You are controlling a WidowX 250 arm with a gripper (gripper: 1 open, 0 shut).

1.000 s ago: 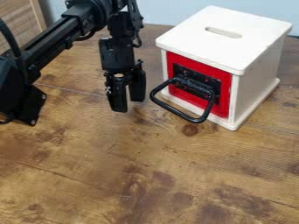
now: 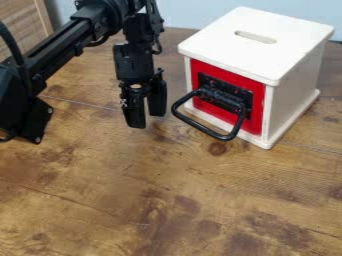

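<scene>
My black gripper (image 2: 146, 108) hangs low over the wooden table at upper left, fingers pointing down and parted, nothing visible between them. To its right stands a cream wooden box (image 2: 289, 90) with a slot in its top and a red front panel (image 2: 250, 129). A black metal fitting (image 2: 223, 95) on that panel carries a U-shaped handle (image 2: 214, 133), which sticks out toward the gripper and sits a short way right of the fingers, apart from them.
The wooden table (image 2: 160, 200) is bare across the front half. A white wall runs along the back, and a wooden board edge (image 2: 16, 70) shows at far left behind the arm.
</scene>
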